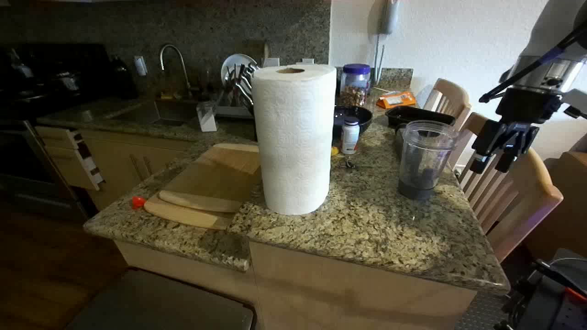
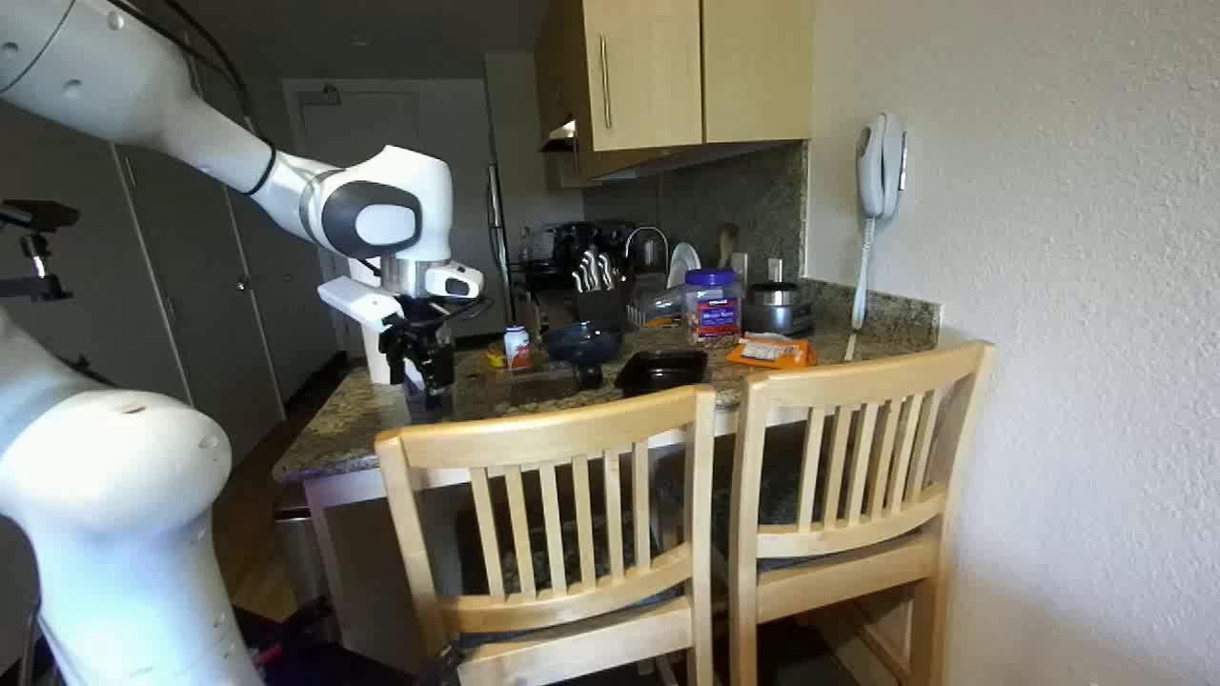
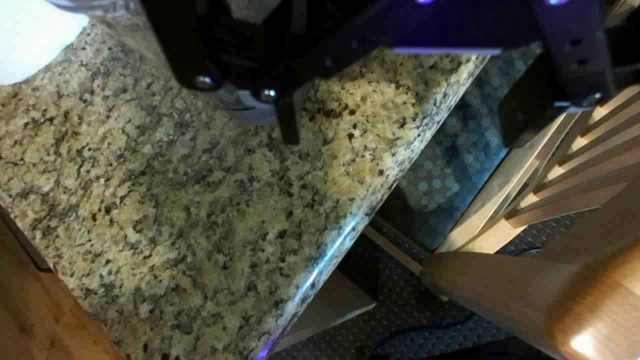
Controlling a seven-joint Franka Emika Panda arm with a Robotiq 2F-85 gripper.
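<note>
My gripper (image 1: 491, 162) hangs in the air to the right of the counter, above a wooden chair, pointing down. It is open, with nothing between its fingers, which stand wide apart in the wrist view. A clear blender cup (image 1: 427, 159) with a dark base stands on the counter, left of the gripper in exterior view 1. A tall white paper towel roll (image 1: 292, 143) stands upright nearer the counter's middle. Behind it are a white bottle (image 1: 350, 136) and a dark bowl (image 1: 360, 114). A black tray (image 1: 421, 116) lies farther back, close to the chairs.
Two wooden chairs (image 2: 549, 425) line the counter's seating side. Cutting boards (image 1: 212, 178) lie left of the roll. Farther back are a purple-lidded jar (image 1: 355, 85) and an orange packet (image 1: 396, 99). The granite counter's front corner (image 1: 429, 247) is clear.
</note>
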